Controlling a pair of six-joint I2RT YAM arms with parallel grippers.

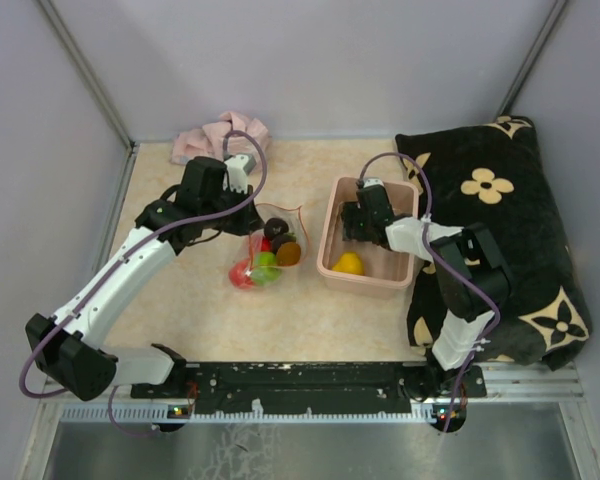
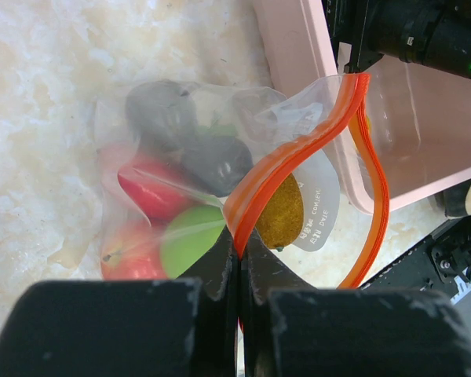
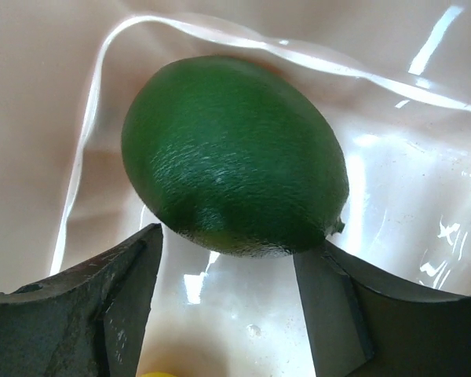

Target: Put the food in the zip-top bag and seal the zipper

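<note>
The zip bag [image 2: 180, 236] with orange zipper [image 2: 290, 157] holds fruit: red, green, dark and brown-yellow pieces. My left gripper is shut on the bag's rim near the zipper, holding it upright at one side. My right gripper is inside the pink bin [image 1: 375, 282], its fingers parted on either side of the lower part of a green avocado-like fruit [image 3: 231, 149]; whether both touch it I cannot tell. A yellow fruit [image 1: 348, 263] lies in the bin's near part.
A pink cloth [image 1: 195, 142] lies at the back left. A black floral cushion [image 1: 510, 200] fills the right side. The table in front of the bag and bin is clear.
</note>
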